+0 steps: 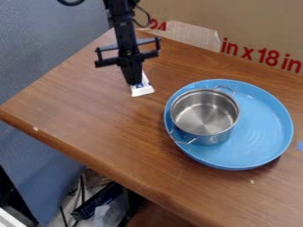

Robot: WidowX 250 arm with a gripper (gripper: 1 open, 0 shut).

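The black gripper (133,73) hangs low over the upper left of the wooden table, at a small white item (141,90) with a dark marking. The item is partly behind the fingers, and I cannot tell whether they grip it. A steel pot (205,112) with wire handles sits on a light blue plate (260,148) on the right side of the table.
The wooden table (101,130) has clear room at its left and front. A cardboard sheet (249,31) with red print stands along the back. Bags and cables lie below the left edge.
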